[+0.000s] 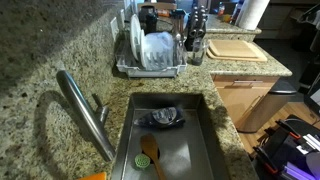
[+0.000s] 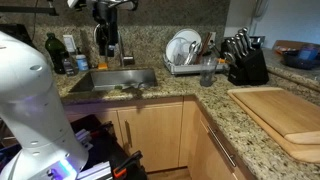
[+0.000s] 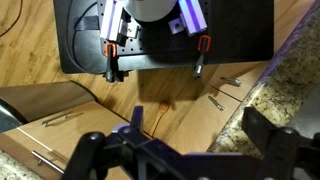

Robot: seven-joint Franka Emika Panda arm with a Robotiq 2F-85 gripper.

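Note:
My gripper shows at the bottom of the wrist view, its dark fingers (image 3: 138, 147) wide apart with nothing visible between them. In exterior view 2 the gripper hangs at the upper left, above the counter's sink side. The sink (image 1: 203, 148) holds a wooden spoon (image 1: 168, 150), a green slotted utensil (image 1: 149, 148) and a dark object (image 1: 162, 118) too unclear to name. The gripper itself cannot be made out in exterior view 1.
A dish rack with plates (image 1: 158, 50) stands behind the sink. A knife block (image 2: 247, 65), a glass jar (image 2: 208, 70) and a cutting board (image 2: 280, 108) are on the counter (image 2: 190, 95). Bottles (image 2: 68, 65) stand at the left. Wooden drawers (image 3: 58, 128) sit closed under the counter.

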